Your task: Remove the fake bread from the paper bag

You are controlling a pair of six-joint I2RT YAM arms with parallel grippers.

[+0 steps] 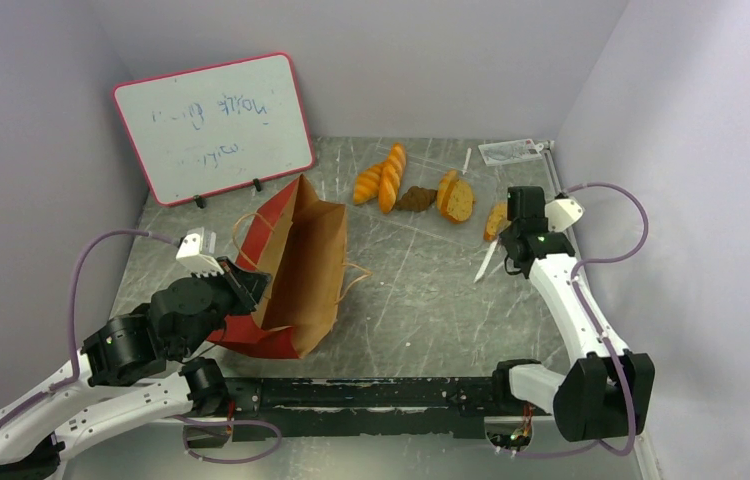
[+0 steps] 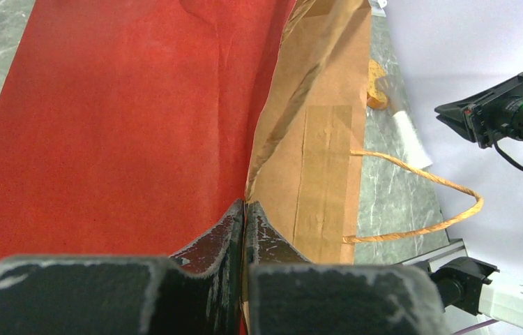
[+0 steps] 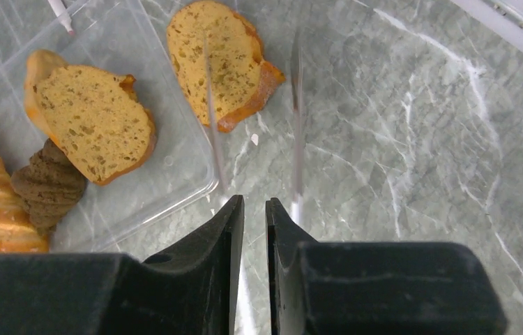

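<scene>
The paper bag, red outside and brown inside, lies on its side with its mouth toward the right. My left gripper is shut on its rim. No bread shows in the part of the bag's inside that is visible. Over the right side of the table, my right gripper stands partly open and holds nothing. A bread slice lies on the tabletop ahead of its tips. Another slice, a dark brown piece and two twisted loaves rest at the back in a clear tray.
A whiteboard leans at the back left. Thin looped handles stick out from the bag. A marker and a card lie at the back right. The grey table is clear between bag and right arm except for a white-handled knife near the right gripper.
</scene>
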